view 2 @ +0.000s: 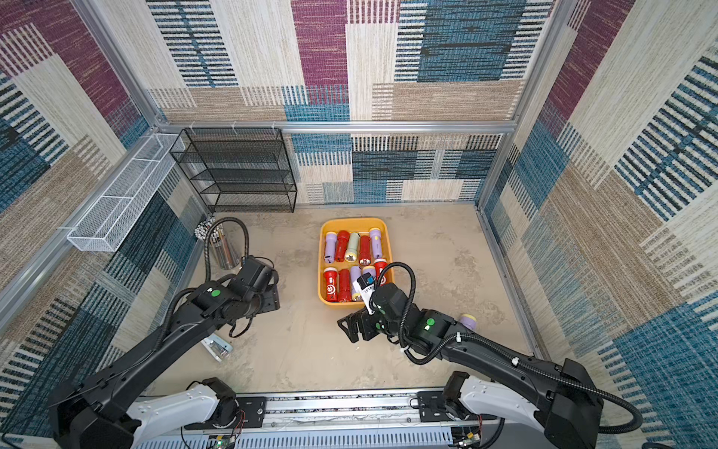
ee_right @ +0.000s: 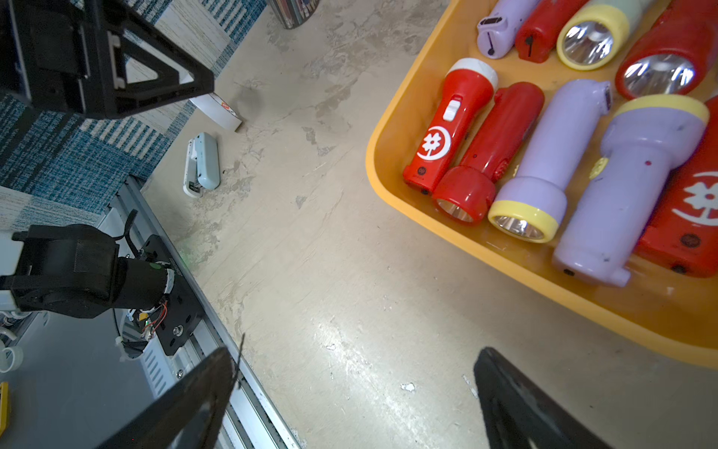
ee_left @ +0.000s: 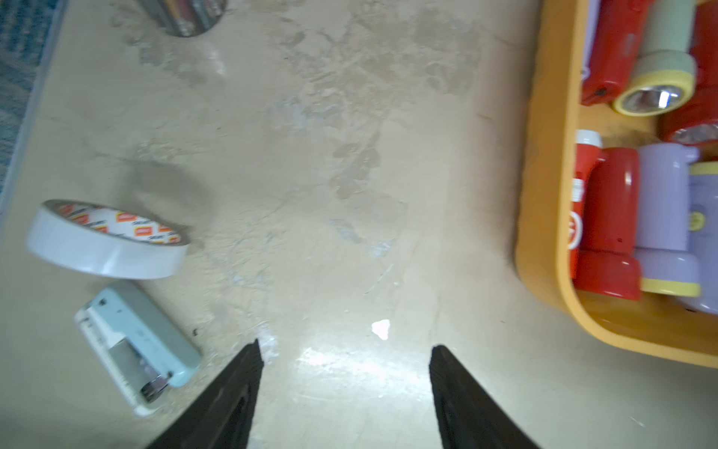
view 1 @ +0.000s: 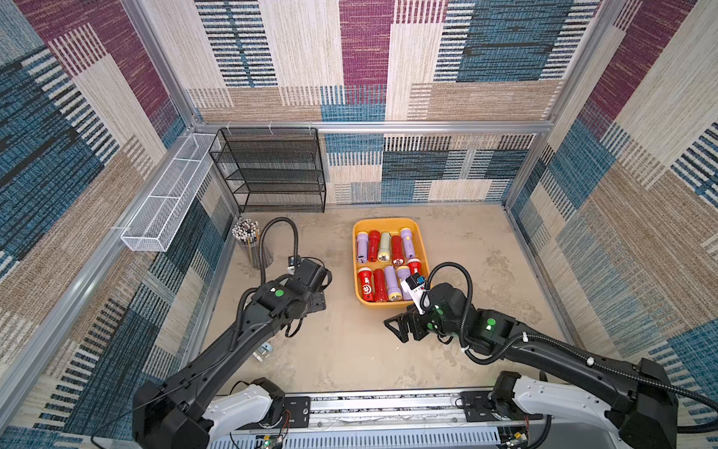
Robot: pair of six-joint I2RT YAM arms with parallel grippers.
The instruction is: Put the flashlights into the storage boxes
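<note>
An orange box [view 1: 361, 298] holds several red, lavender and pale green flashlights, laid in two rows; a red one with a white emblem [ee_right: 441, 134] lies at its front left. My left gripper hangs over bare table left of the box, fingers apart with nothing between them. My right gripper is open and empty, low at the front right of the box. A lavender flashlight [view 2: 467, 320] lies outside the box at the right, mostly hidden behind the right arm.
A tape roll [ee_left: 108, 250] and stapler [ee_left: 138, 348] lie at the left. A metal cup of pens [view 2: 224, 250] stands behind them, near a black wire rack [view 1: 269, 187]. The table's front middle is clear.
</note>
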